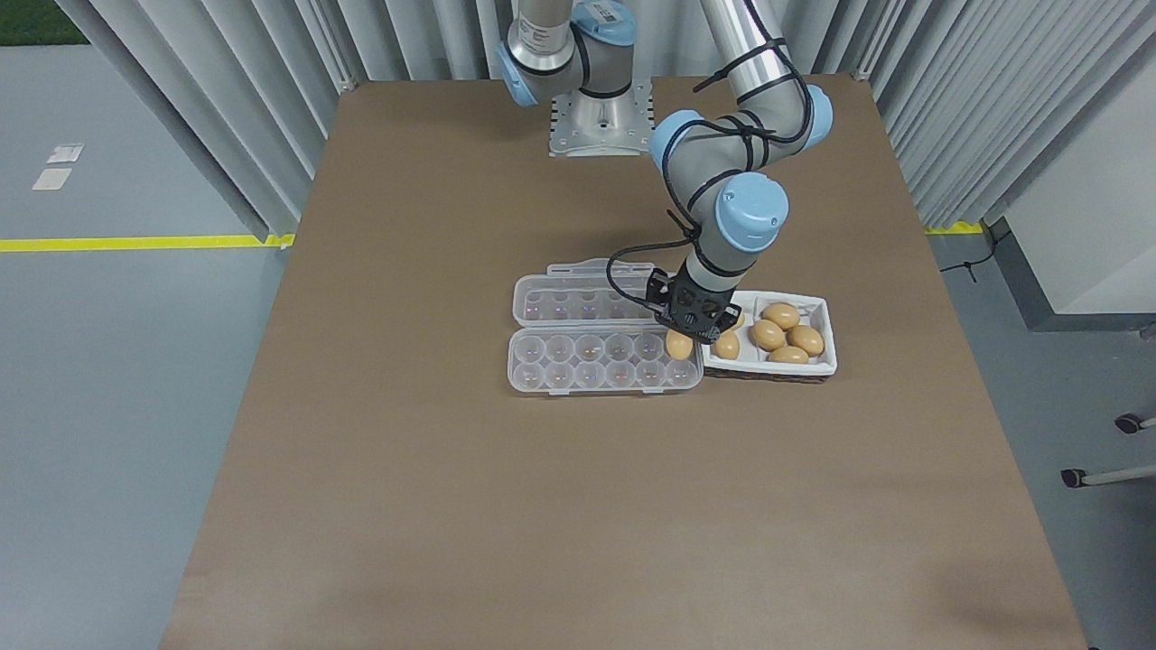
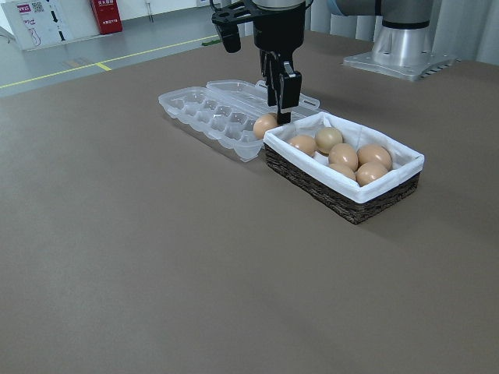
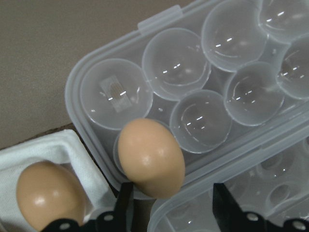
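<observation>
A clear plastic egg carton (image 1: 603, 374) lies open on the table beside a white-lined wicker basket (image 2: 352, 208) holding several brown eggs (image 1: 769, 334). One egg (image 3: 151, 157) sits in an end cup of the carton, next to the basket. My gripper is just over that end of the carton; in the wrist view its fingers stand apart on either side below that egg, with nothing seen held between them. The other cups in view are empty.
The robot's base plate (image 1: 569, 139) is at the back of the table (image 1: 607, 509). The table is clear in front and to both sides of the carton and basket.
</observation>
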